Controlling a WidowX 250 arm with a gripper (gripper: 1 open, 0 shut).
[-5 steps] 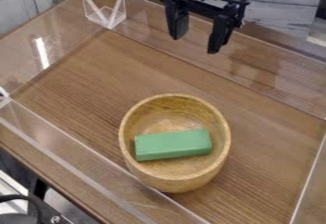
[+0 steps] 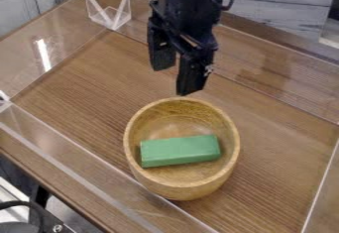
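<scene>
A round tan bowl [image 2: 181, 185] sits on the wooden surface in the lower middle of the camera view, holding a green rectangular block [image 2: 180, 150] lying flat inside it. My dark gripper [image 2: 180, 66] hangs above and behind the bowl, pointing down over bare wood, open, with nothing seen between its fingers.
A clear plastic rack-like piece [image 2: 110, 9] stands at the upper left. Transparent edging runs along the left and lower sides. The wood to the left and right of the bowl is clear.
My gripper has come down and forward from the back of the surface toward the bowl. The bowl and green block look unmoved.
</scene>
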